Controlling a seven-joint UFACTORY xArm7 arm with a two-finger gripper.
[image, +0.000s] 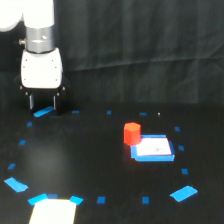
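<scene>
My gripper (43, 101) hangs at the far left, high in the view, with its two thin fingers well apart and nothing visible between them. Far off to its right, a small red block (132, 133) sits at the upper left edge of a blue-rimmed tray (168, 157) with a white inside. Whether the block rests in the tray or on its rim, I cannot tell. A pale beige square (53, 212) lies at the bottom left, cut off by the view's lower edge.
Blue tape strips and small blue squares mark the dark table, among them a strip (184, 193) at lower right and another (15, 185) at lower left. Bare table (80, 150) lies between the gripper and the tray. A dark curtain hangs behind.
</scene>
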